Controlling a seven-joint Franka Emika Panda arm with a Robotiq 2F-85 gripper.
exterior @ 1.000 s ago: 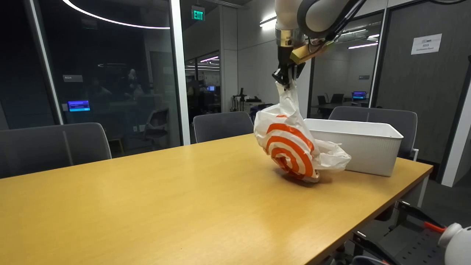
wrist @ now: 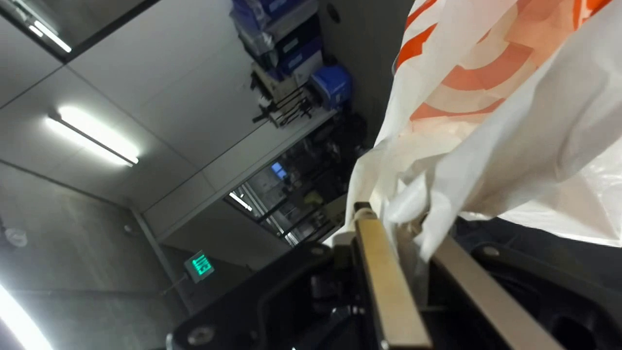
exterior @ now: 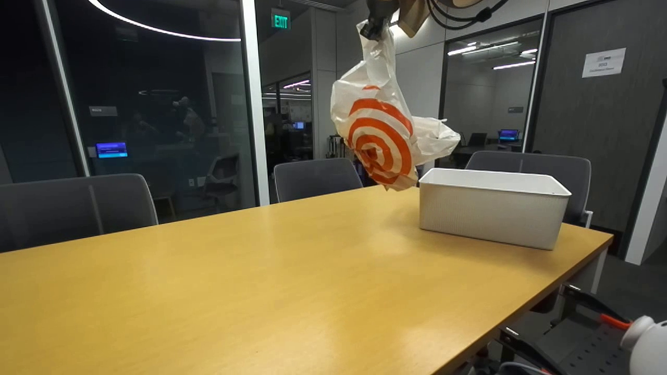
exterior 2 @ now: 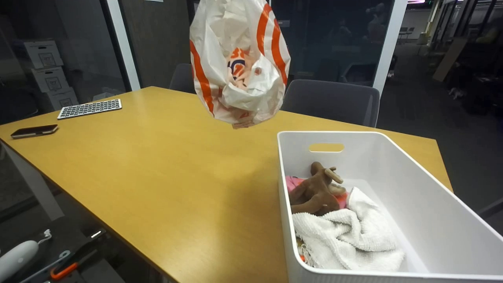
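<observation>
A white plastic bag (exterior: 375,125) with orange rings hangs in the air above the table, left of the white bin in exterior view 1. My gripper (exterior: 373,30) is shut on the top of the bag, at the upper edge of that view. In the wrist view, bunched white plastic runs between the fingers. Exterior view 2 shows the bag (exterior 2: 207,89) with its mouth facing the camera and a patterned orange and dark blue item (exterior 2: 239,67) inside. The gripper is out of that view.
The white bin (exterior 2: 377,141) holds a brown plush toy (exterior 2: 313,192), a white towel (exterior 2: 358,236) and something pink. A keyboard (exterior 2: 89,108) and a dark phone-like item (exterior 2: 34,131) lie at the table's far left. Most of the wooden table (exterior: 250,281) is bare.
The bag has risen well clear of the tabletop and shifted somewhat left in exterior view 1, carried by my gripper. The bin has stayed where it was.
</observation>
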